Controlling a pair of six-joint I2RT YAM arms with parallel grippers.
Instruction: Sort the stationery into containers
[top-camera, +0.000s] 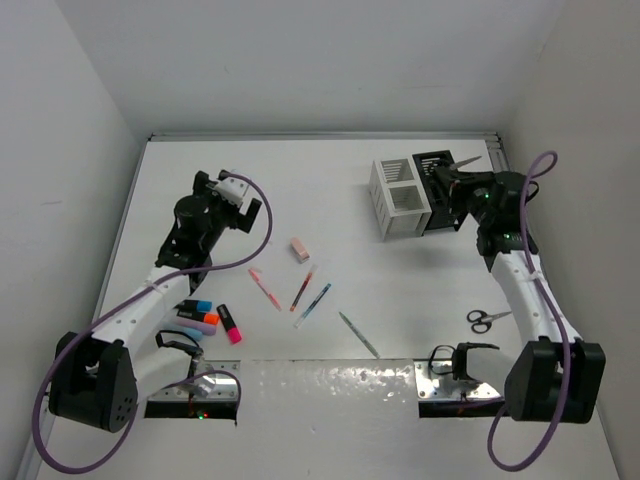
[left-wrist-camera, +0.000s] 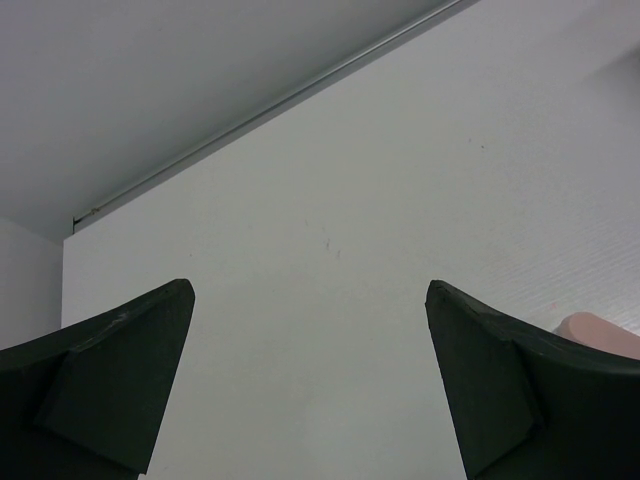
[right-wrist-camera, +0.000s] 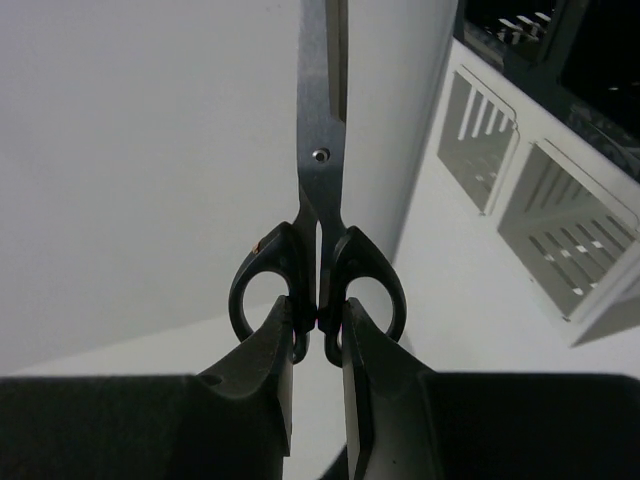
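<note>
My right gripper (top-camera: 448, 182) is shut on a pair of black-handled scissors (right-wrist-camera: 322, 160), held over the black container (top-camera: 431, 160) at the back right; the white slotted container (top-camera: 398, 200) stands beside it. My left gripper (top-camera: 232, 200) is open and empty over the left of the table. A pink eraser (top-camera: 299, 249), red pens (top-camera: 301, 288), a blue pen (top-camera: 312, 305), a green pen (top-camera: 358, 334) and several markers (top-camera: 229, 322) lie on the table. A second pair of scissors (top-camera: 480, 320) lies at the front right.
Both containers stand together at the back right, near the table's rail (top-camera: 320, 135). The centre back and the middle right of the table are clear.
</note>
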